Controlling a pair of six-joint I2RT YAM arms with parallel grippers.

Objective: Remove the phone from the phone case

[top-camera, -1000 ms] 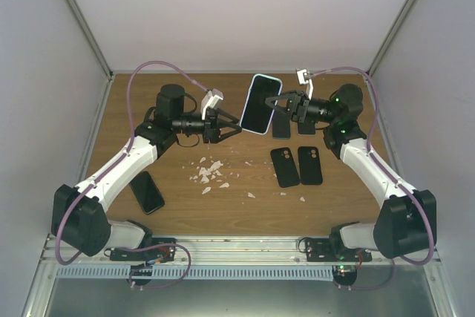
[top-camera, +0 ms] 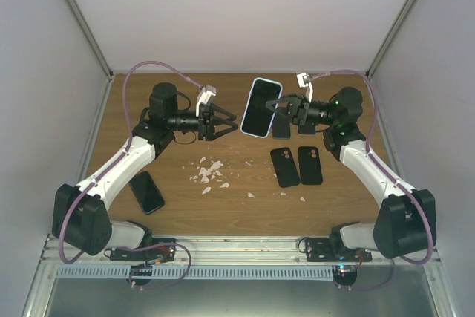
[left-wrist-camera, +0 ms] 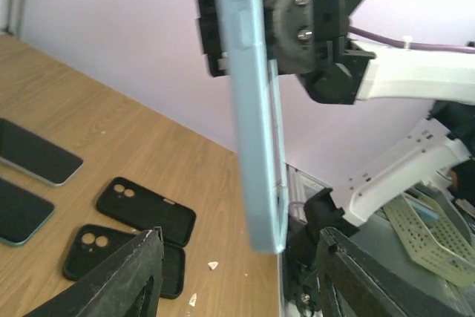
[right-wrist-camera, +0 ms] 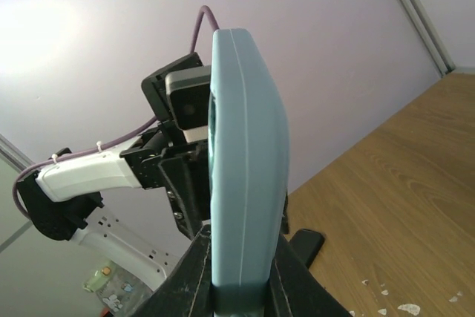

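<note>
A phone in a pale blue case is held up above the table by my right gripper, shut on it; in the right wrist view the case's side fills the middle. My left gripper stands open just left of the phone, apart from it, its fingers at the bottom of the left wrist view with nothing between them.
Two black cases lie front right, with dark phones behind them. Another phone lies front left. White scraps are scattered mid-table on the wooden top.
Over the last second my left gripper has drawn back slightly to the left, away from the phone. The held phone has shifted very slightly down.
</note>
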